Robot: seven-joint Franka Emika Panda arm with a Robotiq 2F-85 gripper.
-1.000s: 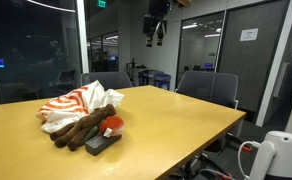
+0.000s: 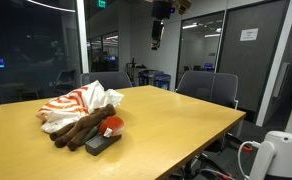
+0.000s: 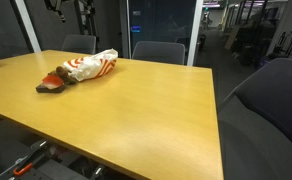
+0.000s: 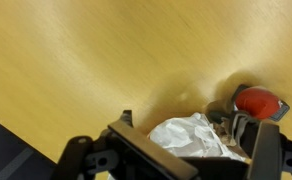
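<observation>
A white bag with orange markings [image 2: 81,103] lies crumpled on the table's left part. In front of it rests a brown plush-like object [image 2: 84,127], beside a red round object [image 2: 111,126] and a dark grey block [image 2: 103,143]. High above the tabletop, clear of all of these, hangs my gripper. Its fingers look spread apart in the wrist view, and I see nothing held. Below and beyond them show the white bag [image 4: 191,136] and the red object [image 4: 257,101]; the gripper's body hides part of the bag.
The wooden table [image 3: 156,105] is bare across its middle and right side. Office chairs [image 2: 208,87] stand along its far edge, and a large dark chair [image 3: 271,105] is close to the near right in the second exterior view.
My arm and gripper have shifted slightly rightward in the first exterior view, still high up. The objects on the table have not moved.
</observation>
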